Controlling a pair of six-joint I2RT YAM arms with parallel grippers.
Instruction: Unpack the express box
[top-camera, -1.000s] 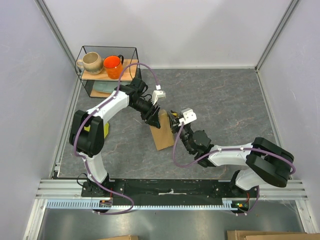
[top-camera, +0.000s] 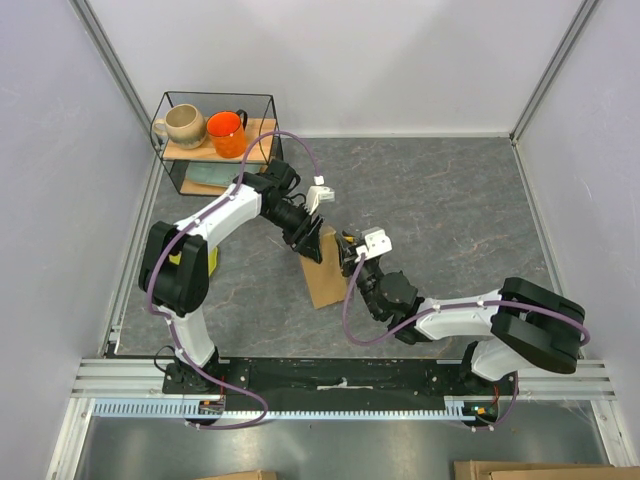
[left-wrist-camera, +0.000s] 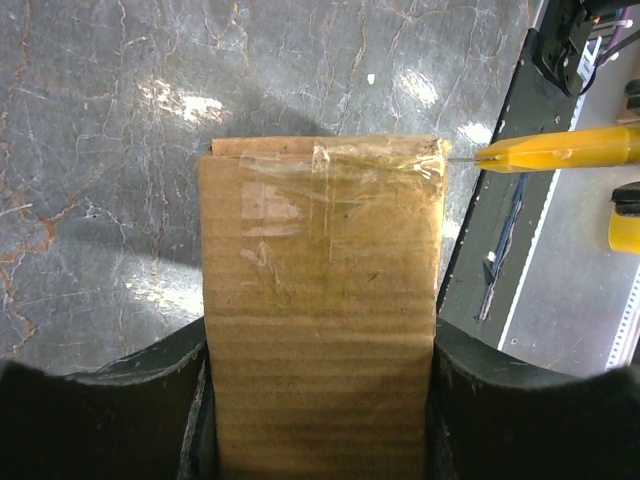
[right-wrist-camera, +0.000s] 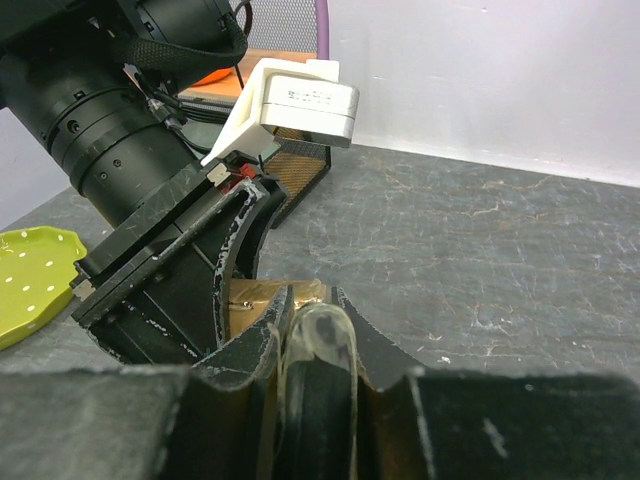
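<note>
A brown cardboard box (left-wrist-camera: 320, 240), clear tape across its end, is gripped by its sides in my left gripper. From above, the box (top-camera: 322, 280) shows under the left gripper (top-camera: 311, 247), partly covered by it. A yellow tool (left-wrist-camera: 560, 150) with a thin metal tip reaches in from the right and meets the taped end at its right corner. In the right wrist view, its dark handle with a clear cap (right-wrist-camera: 318, 385) stands between the fingers of my right gripper. The left gripper blocks most of the box there.
Behind the left arm stands a wire rack (top-camera: 219, 160) bearing a beige mug (top-camera: 184, 126) and an orange mug (top-camera: 227, 133). A yellow-green dotted item (right-wrist-camera: 38, 280) lies on the left. Grey tabletop (top-camera: 450, 210) is clear at the back right.
Both grippers have shifted slightly toward the front edge, the box along with the left one. The right one moved a little more, with the yellow tool still at the box's end.
</note>
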